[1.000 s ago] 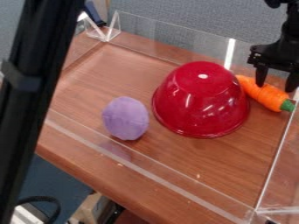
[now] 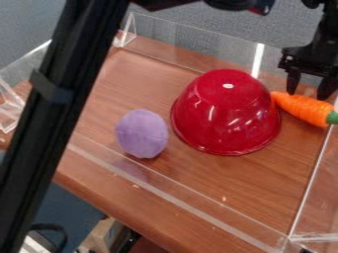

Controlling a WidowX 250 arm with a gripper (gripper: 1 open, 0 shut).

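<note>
A black gripper (image 2: 307, 77) hangs at the upper right, just above an orange toy carrot (image 2: 301, 107) with a green top that lies against the clear right wall. Whether the fingers are open or shut on anything is hard to tell. An upturned red bowl (image 2: 224, 109) sits left of the carrot, and a purple oval object (image 2: 141, 132) lies further left on the wooden surface.
Clear low walls (image 2: 199, 49) border the wooden surface (image 2: 199, 198). A black arm part crosses the left of the view. The front middle and back left of the surface are clear.
The gripper at the upper right has shifted slightly, and the black arm part at the left has swung rightward. The bowl and purple object are unmoved.
</note>
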